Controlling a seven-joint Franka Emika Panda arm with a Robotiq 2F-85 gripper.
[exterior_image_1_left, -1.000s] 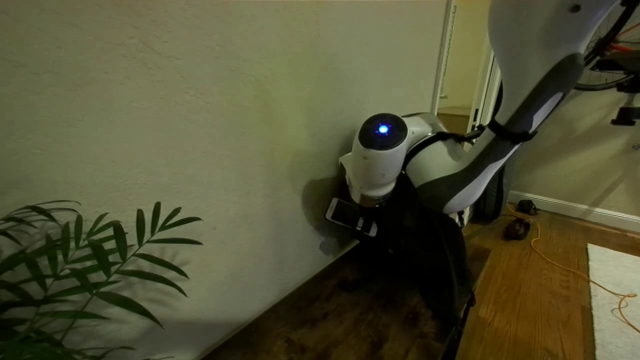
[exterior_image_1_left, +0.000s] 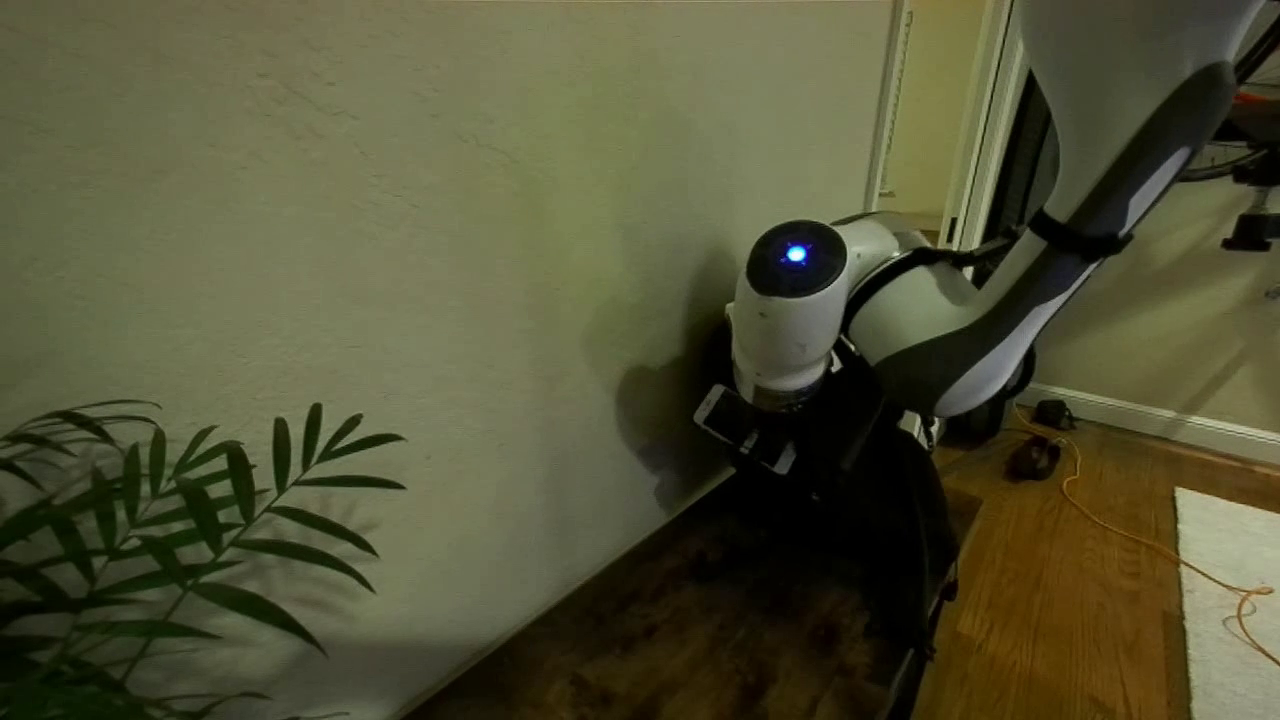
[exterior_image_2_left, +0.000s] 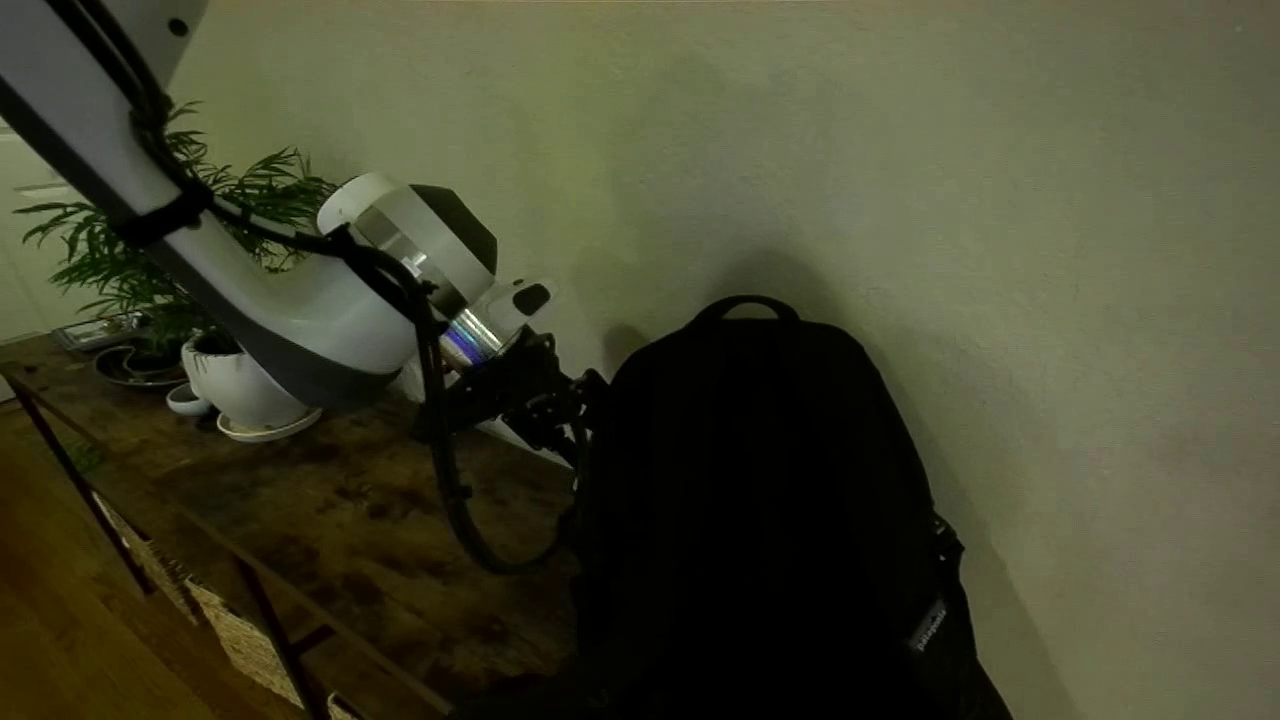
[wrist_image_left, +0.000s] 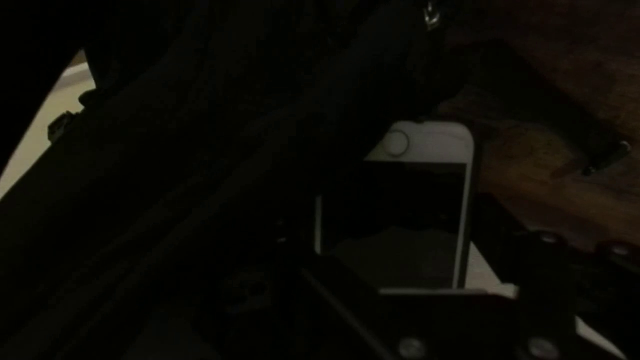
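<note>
A phone with a white face and dark screen (wrist_image_left: 414, 228) is held in my gripper, whose dark fingers close over its lower part in the wrist view. In exterior view 1 the phone (exterior_image_1_left: 727, 415) sticks out tilted toward the wall, below the arm's wrist. A large black backpack (exterior_image_2_left: 768, 516) stands upright against the wall. In exterior view 2 my gripper (exterior_image_2_left: 582, 414) is at the backpack's upper left side, and the phone is hidden there. Dark fabric (wrist_image_left: 240, 150) covers the phone's left edge in the wrist view; whether they touch I cannot tell.
The backpack rests on a brown wooden table (exterior_image_2_left: 396, 528) along the wall (exterior_image_1_left: 420, 240). Potted plants, one in a white pot (exterior_image_2_left: 246, 384), occupy the table's other end. Bare tabletop lies between them. An orange cord (exterior_image_1_left: 1104, 522) runs across the floor.
The arm and gripper have moved right and slightly up in exterior view 1, carrying the phone along. The phone still protrudes on the wall side.
</note>
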